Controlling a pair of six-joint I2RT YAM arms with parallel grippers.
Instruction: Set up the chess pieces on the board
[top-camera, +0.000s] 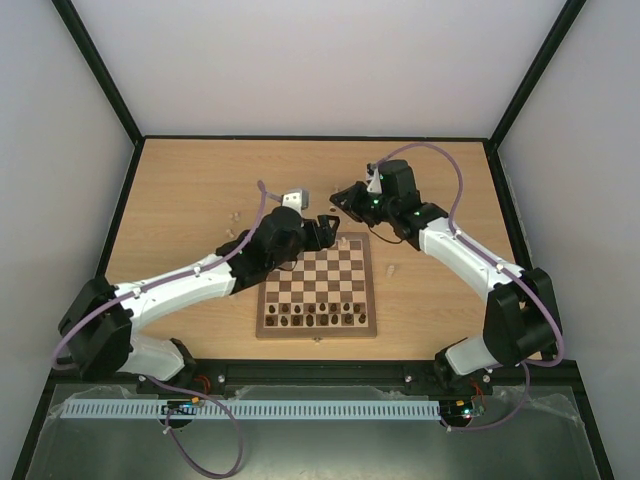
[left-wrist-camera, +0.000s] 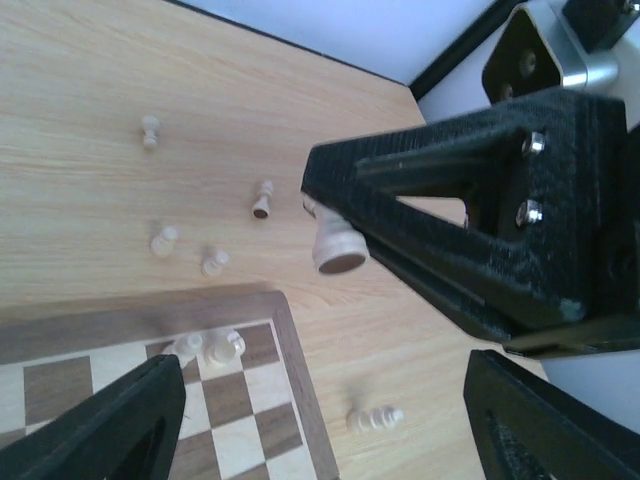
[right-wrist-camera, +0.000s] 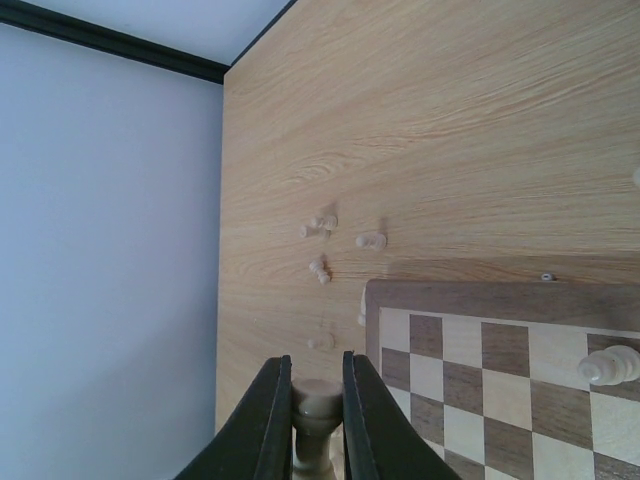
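Note:
Over the far edge of the chess board (top-camera: 371, 290), my right gripper is shut on a pale chess piece (right-wrist-camera: 317, 402). That piece's pale base shows below the right fingers in the left wrist view. My left gripper hangs nearby, its fingers apart with nothing between them. Dark pieces (top-camera: 309, 320) fill the two near rows of the board. Two light pieces (left-wrist-camera: 224, 346) stand at the far right of the board in the left wrist view. The right gripper is beyond and above them.
Loose light pieces lie on the table: one beside the board's right edge (left-wrist-camera: 375, 419), several behind it, including one fallen piece (left-wrist-camera: 263, 199), and several off to the left (right-wrist-camera: 371, 241). The back of the table is otherwise free. Both arms are close together.

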